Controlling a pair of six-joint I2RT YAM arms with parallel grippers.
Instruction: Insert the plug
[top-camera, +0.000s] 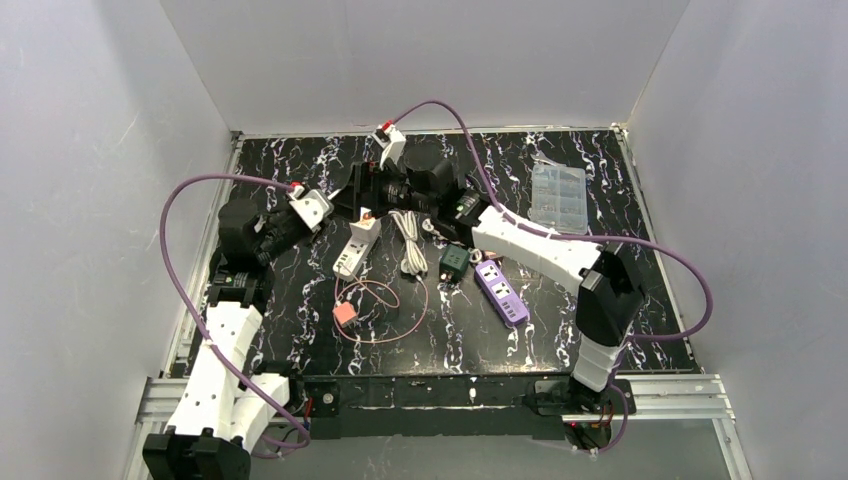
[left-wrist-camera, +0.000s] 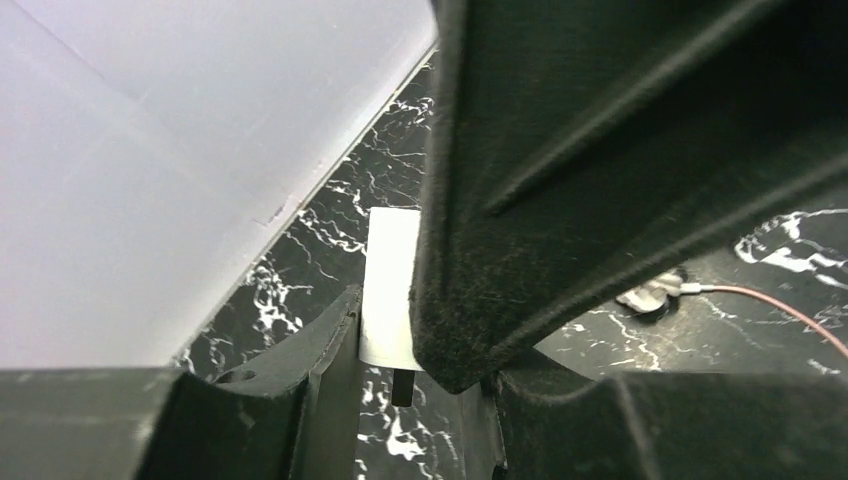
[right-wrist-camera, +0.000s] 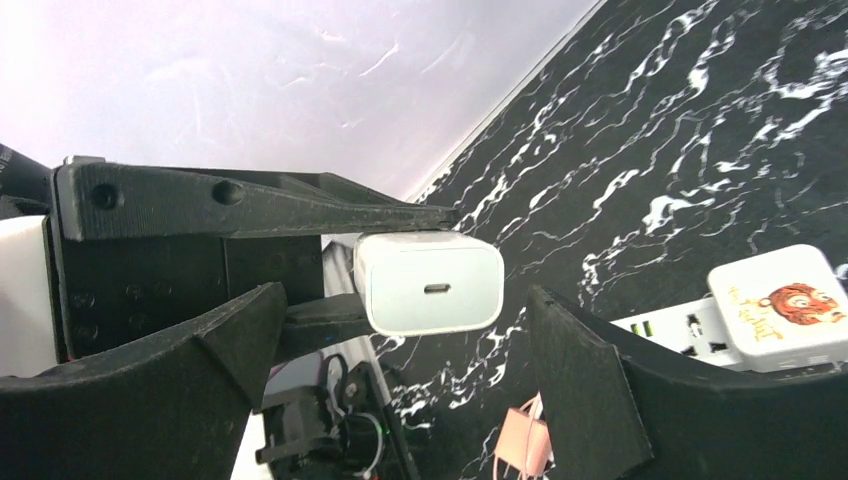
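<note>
A white plug adapter is held up over the table in my left gripper, which is shut on it; a short dark prong shows below its white body (left-wrist-camera: 388, 280) in the left wrist view. My right gripper is open and faces the adapter, its fingers (right-wrist-camera: 630, 400) apart on either side with a gap. Below, a white power strip (top-camera: 349, 257) lies on the table with a white block (right-wrist-camera: 778, 310) bearing an orange animal picture at its upper end.
A pink charger (top-camera: 344, 312) with looped cable, coiled white cable (top-camera: 409, 245), green adapter (top-camera: 453, 262) and purple strip (top-camera: 500, 293) lie on the marble table (top-camera: 420, 355). A clear organiser box (top-camera: 558, 197) sits at the back right.
</note>
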